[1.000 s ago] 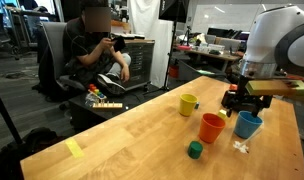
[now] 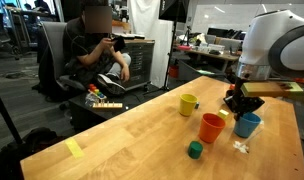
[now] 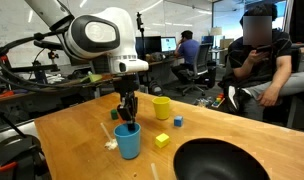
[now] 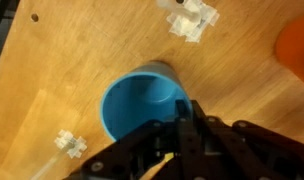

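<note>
A blue cup (image 3: 129,147) stands upright on the wooden table, directly below my gripper (image 3: 128,118) in exterior view 2. From the wrist view, I look down into the blue cup (image 4: 132,104), which appears empty. The dark fingers (image 4: 199,125) of the gripper reach its rim at the right side of the opening. They look close together, but how far they are apart and whether the cup's wall is between them cannot be made out. In exterior view 1, the blue cup (image 2: 248,127) is to the right of the red cup (image 2: 211,128).
A yellow cup (image 2: 188,104) and a green cylinder (image 2: 195,149) stand nearby. A black pan (image 3: 218,162) occupies the front right in exterior view 2, with a yellow block (image 3: 162,140) and a blue block (image 3: 178,121) beyond it. Free table lies left in exterior view 1.
My gripper has come down slightly toward the blue cup's rim. The cups have not visibly moved.
</note>
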